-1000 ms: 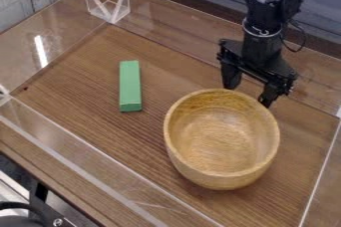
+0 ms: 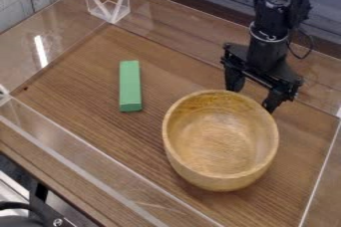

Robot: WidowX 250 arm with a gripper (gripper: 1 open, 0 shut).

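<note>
A black robot arm reaches down from the top right, its gripper open just above the far rim of a large beige oval bowl. Nothing shows between the fingers. The bowl looks empty. A green rectangular block lies on the wooden table to the left of the bowl.
A clear plastic container stands at the back left. The wooden table is mostly bare on the left and at the back. Dark cables lie at the bottom left corner.
The arm and gripper have shifted very slightly to the right. The bowl and green block stay in place.
</note>
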